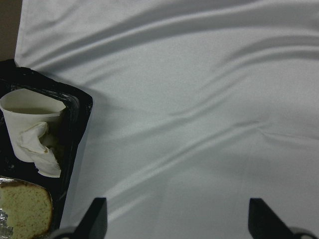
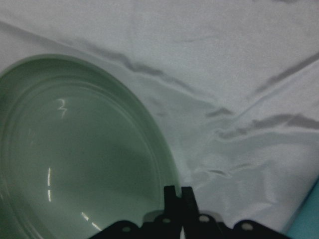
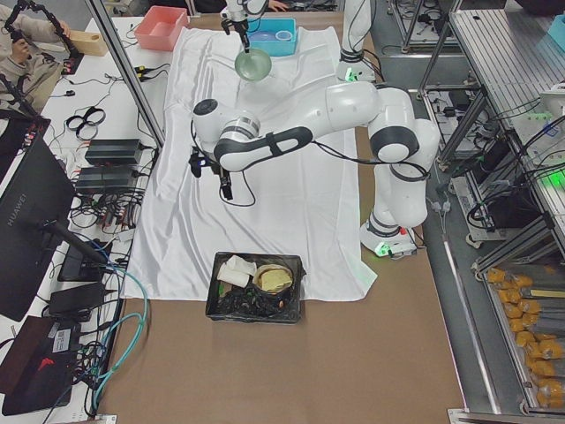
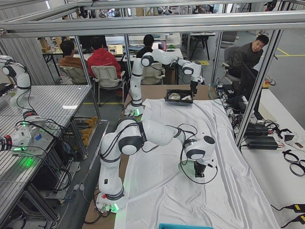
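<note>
A pale green plate (image 3: 253, 64) is held up above the white cloth near the far end, filling the lower left of the right wrist view (image 2: 75, 139). My right gripper is at the plate's rim with its fingertips close together; the rim is between them. My left gripper stands open with nothing between its fingers, over bare cloth beside a black tray (image 1: 75, 119) holding a white cup (image 1: 22, 122), crumpled paper and a foil container with a bread slice (image 1: 22, 209).
A blue bin (image 3: 282, 40) is beyond the plate, a pink bin (image 3: 161, 28) to its left. Cables, monitors and a metal frame border the cloth. The middle cloth is largely clear, under my left arm.
</note>
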